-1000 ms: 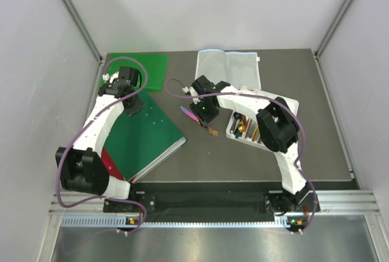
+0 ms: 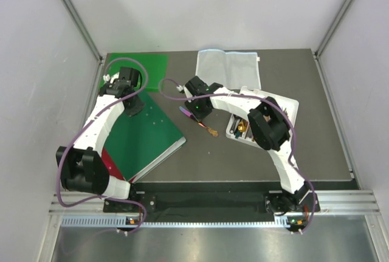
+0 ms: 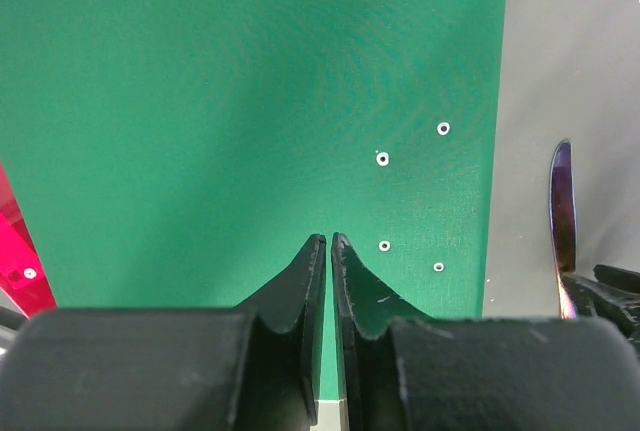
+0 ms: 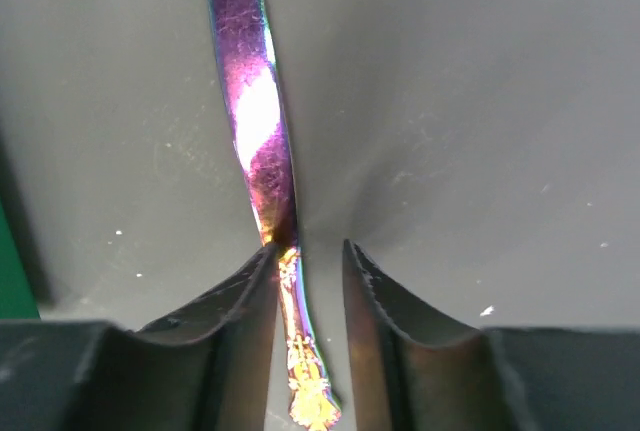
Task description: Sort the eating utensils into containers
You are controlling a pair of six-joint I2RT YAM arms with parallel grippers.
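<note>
A shiny rainbow knife [image 2: 209, 129] with a gold handle lies on the grey table; in the right wrist view its blade [image 4: 250, 101] points away from my right gripper, whose open fingers are low over the handle, the left fingertip at its edge. My left gripper is over the green board [image 3: 220, 101], fingertips close together with a thin gap and nothing visible between them. A white organizer [image 2: 287, 104] at the right holds several utensils, partly hidden by the right arm.
A lighter green sheet [image 2: 158, 64] lies at the back left, a red piece [image 3: 25, 271] beside the dark green board. A white translucent mesh pouch [image 2: 228, 64] is at the back centre. The far right and front middle of the table are clear.
The right gripper and arm have shifted slightly toward the left over the knife. The left arm looks unchanged.
</note>
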